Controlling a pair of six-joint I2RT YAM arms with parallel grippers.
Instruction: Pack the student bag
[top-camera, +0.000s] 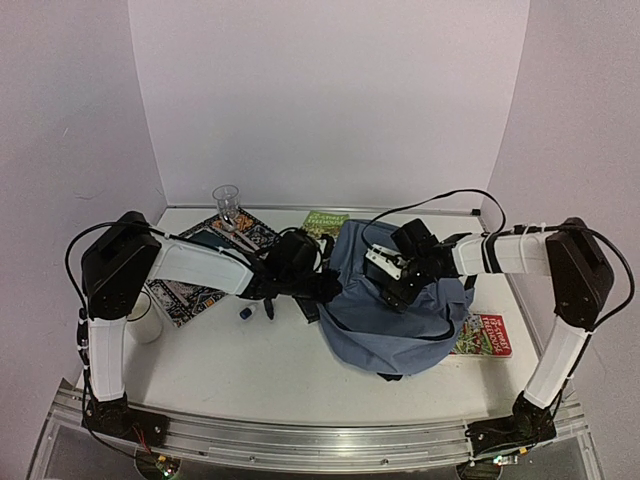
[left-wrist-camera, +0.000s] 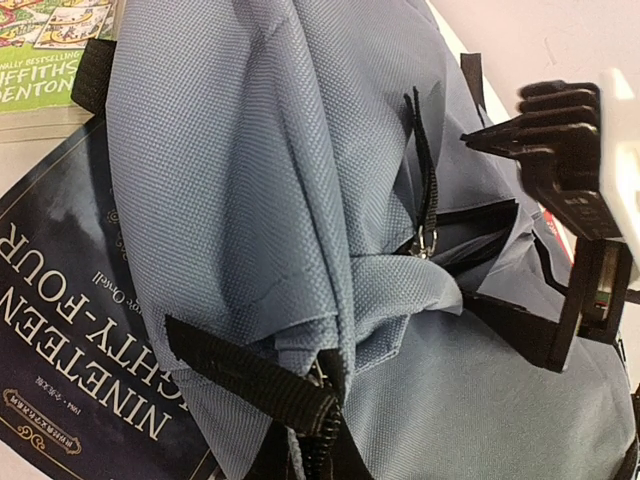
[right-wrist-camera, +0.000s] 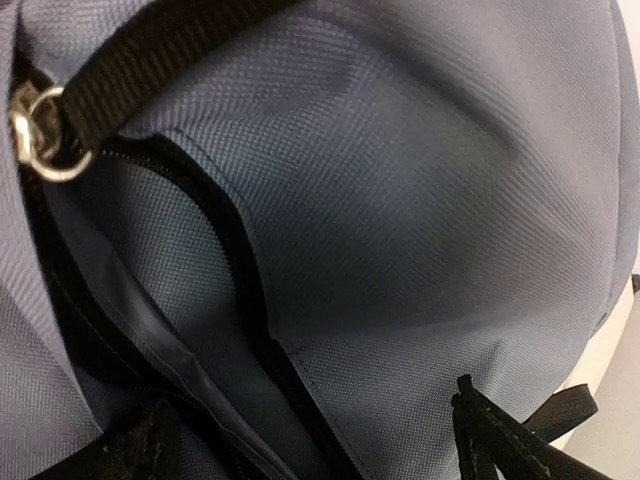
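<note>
The blue-grey student bag (top-camera: 390, 335) lies on the table, its zip opening (left-wrist-camera: 480, 225) partly spread with a black zip pull (left-wrist-camera: 428, 180). At its left edge, my left gripper is shut on bag fabric near a black tab (left-wrist-camera: 245, 375). My right gripper stands open over the bag, its fingers (right-wrist-camera: 490, 440) wide apart on either side of the zip opening. A metal zip ring (right-wrist-camera: 50, 135) shows at upper left in the right wrist view. Whatever lies inside the bag is hidden.
Beside the bag's left side lies a dark book (left-wrist-camera: 75, 330); a green book (top-camera: 325, 223) is behind it. A red-green book (top-camera: 483, 337) sits at right. A glass (top-camera: 227, 203) and a white cup (top-camera: 145, 320) stand left. The front-left table is clear.
</note>
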